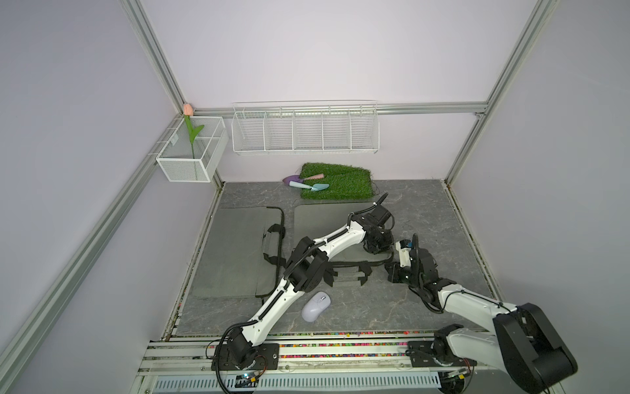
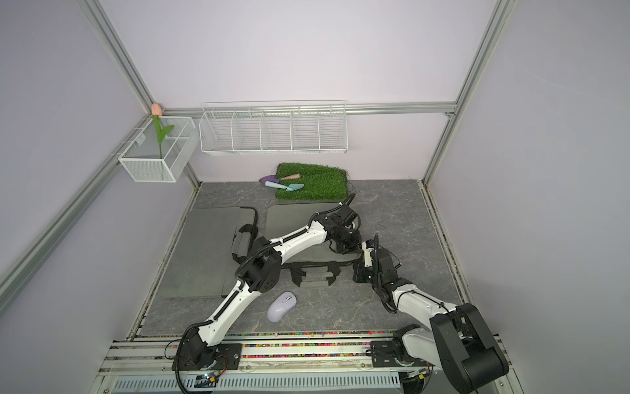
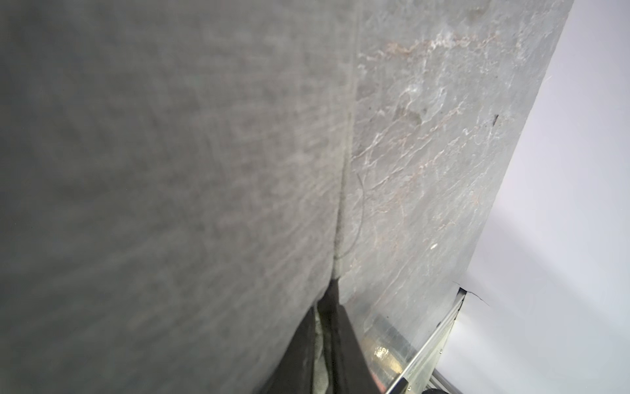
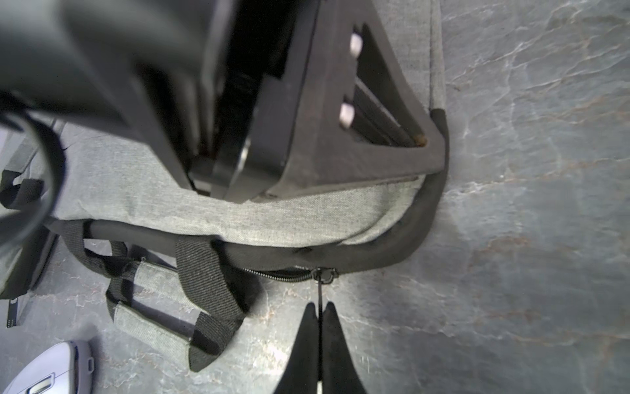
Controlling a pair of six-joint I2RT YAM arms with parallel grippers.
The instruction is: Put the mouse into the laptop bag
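Observation:
A grey laptop bag [image 1: 318,215] with black trim lies flat in the middle of the table, its handle [image 4: 154,282] toward the front. My left gripper is shut, low against the bag near its front right corner; nothing clear shows between its fingers. Just off the bag's front edge, my right gripper is shut, with a thin pull running from the zipper slider [image 4: 324,275] in between its fingertips. A short stretch of zipper teeth shows left of the slider. The pale lilac mouse [image 1: 316,306] rests on the table in front of the bag.
A second grey bag [image 1: 229,252] lies to the left. Behind the middle bag is a green turf mat [image 1: 344,180] with two small trowels. White wire baskets [image 1: 305,131] hang on the back wall. The table at right is clear.

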